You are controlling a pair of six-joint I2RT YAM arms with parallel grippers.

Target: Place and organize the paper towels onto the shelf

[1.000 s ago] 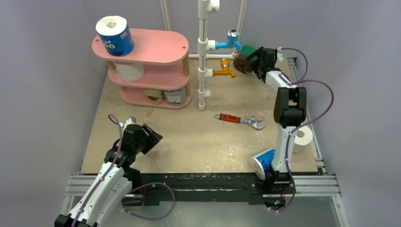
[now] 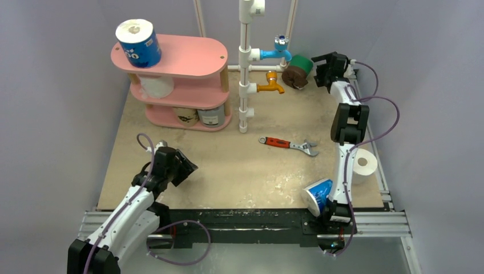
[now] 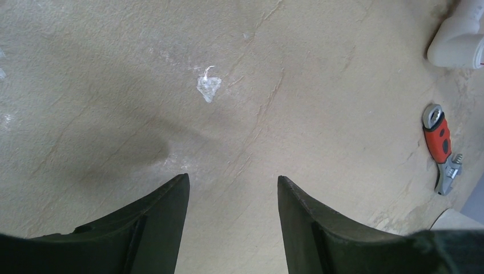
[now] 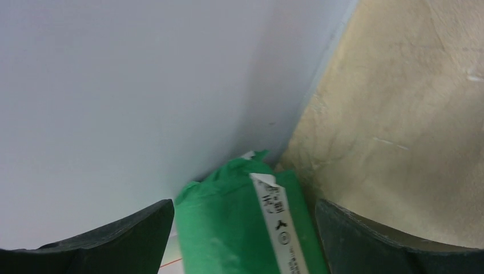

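Observation:
A blue-wrapped paper towel roll (image 2: 138, 45) stands on the top of the pink shelf (image 2: 188, 57), and a white roll (image 2: 157, 86) is on its middle level. Another blue-wrapped roll (image 2: 318, 194) lies on its side at the table's front, and a white roll (image 2: 364, 163) stands upright by the right edge. At the back, my right gripper (image 2: 317, 69) is open beside a green and brown bundle (image 2: 301, 64); in the right wrist view the green wrapping (image 4: 245, 222) shows beyond and between its fingers. My left gripper is open over bare table at the front left.
A white pipe (image 2: 244, 85) with a blue tap (image 2: 277, 53) and an orange tap (image 2: 270, 84) rises between shelf and bundle. An adjustable wrench (image 2: 289, 144) lies mid-table. Two containers, one grey (image 2: 212, 117), sit on the bottom shelf. The front middle is clear.
My right gripper has moved to the right, away from the green and brown bundle, uncovering more of it. My left arm has shifted only slightly.

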